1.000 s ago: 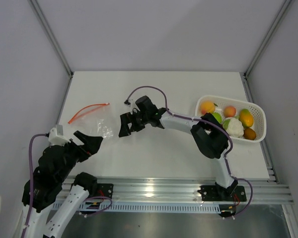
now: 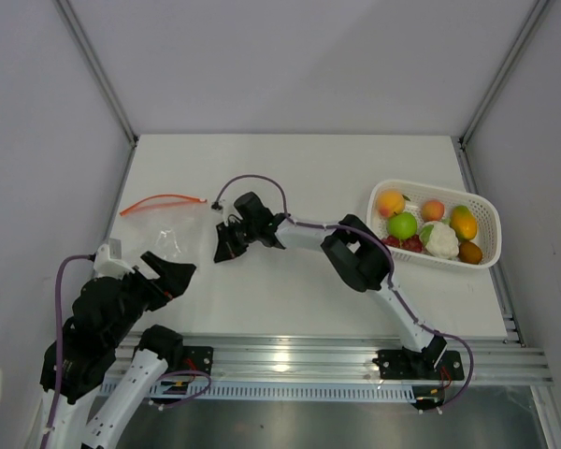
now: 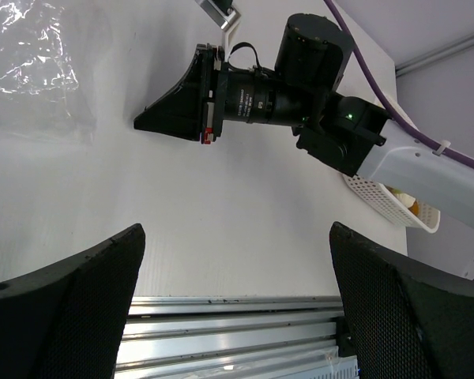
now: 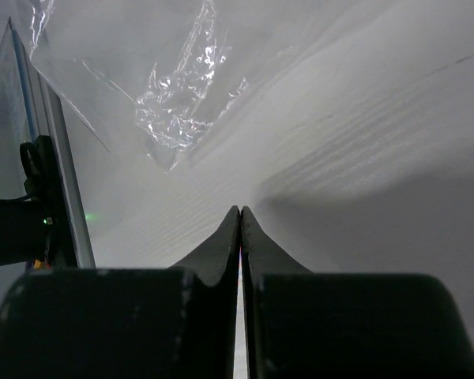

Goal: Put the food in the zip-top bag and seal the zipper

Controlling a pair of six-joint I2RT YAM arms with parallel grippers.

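Note:
The clear zip top bag (image 2: 175, 232) lies at the table's left side, its orange zipper (image 2: 164, 199) along the far edge. My right gripper (image 2: 221, 245) is just right of the bag, low over the table. In the right wrist view its fingertips (image 4: 232, 219) meet with nothing between them, and the crinkled bag (image 4: 182, 110) lies beyond them. At the front left, my left gripper (image 2: 179, 271) stands open and empty near the bag. The food sits in a white basket (image 2: 383, 248) at the right: a green fruit (image 2: 402, 225), cauliflower (image 2: 440, 240) and several others.
The right forearm (image 2: 304, 234) stretches over the middle of the table, between bag and basket. The back of the white table (image 2: 309, 159) is clear. A metal rail (image 2: 280, 351) runs along the front edge.
My right gripper has moved left toward the bag and its fingers have come together. The fingers missed the bag and closed on nothing just to the right of it. The bag has shifted slightly left, its zipper reaching farther toward the back left. My left arm has stayed almost still.

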